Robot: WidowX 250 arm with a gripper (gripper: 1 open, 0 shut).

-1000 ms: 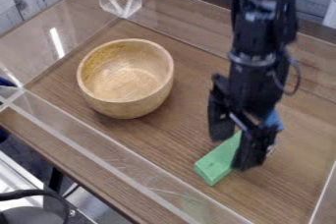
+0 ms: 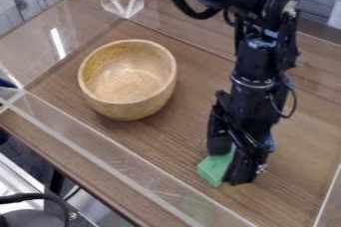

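Observation:
My black gripper (image 2: 237,161) is lowered onto a green object (image 2: 214,169) on the wooden table, covering its right part; the fingers stand open around or over it, though the contact is hard to make out. A small blue item behind the arm is mostly hidden.
A wooden bowl (image 2: 127,77) sits to the left. A clear plastic item (image 2: 123,0) stands at the far top left. Bare tabletop (image 2: 80,151) lies at the lower left and right of the arm.
Since a second ago the arm has come down lower over the green object, covering more of it. In the last second it has moved down a little.

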